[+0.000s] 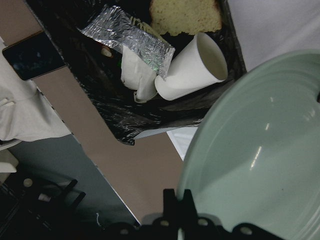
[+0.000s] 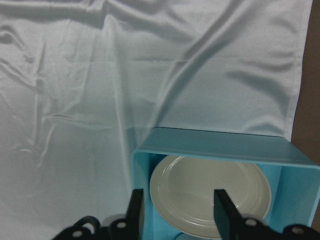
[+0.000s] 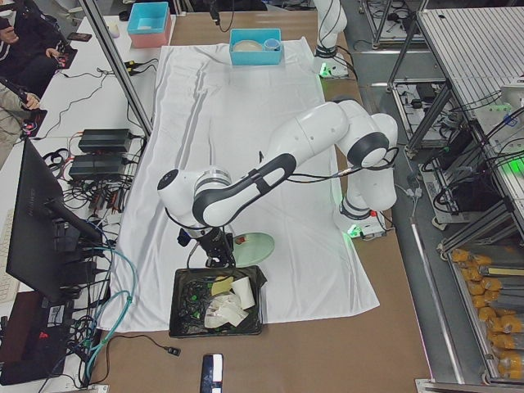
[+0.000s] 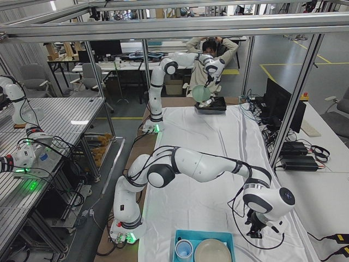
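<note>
My left gripper is shut on the rim of a pale green plate (image 1: 250, 145), which hangs beside the black-lined bin (image 3: 176, 319). In the bin lie a white paper cup (image 1: 187, 70), crumpled foil (image 1: 125, 35) and a yellow sponge-like piece (image 1: 185, 15). At the other end of the table, my right gripper is open over the cloth beside a blue tub (image 2: 300, 195) that holds a cream plate (image 2: 210, 185) and a light blue cup (image 4: 184, 248).
A white cloth (image 3: 246, 115) covers the table, mostly clear between bin and tub. A phone (image 3: 211, 372) lies beyond the bin. A monitor (image 3: 41, 221) and cables line one side.
</note>
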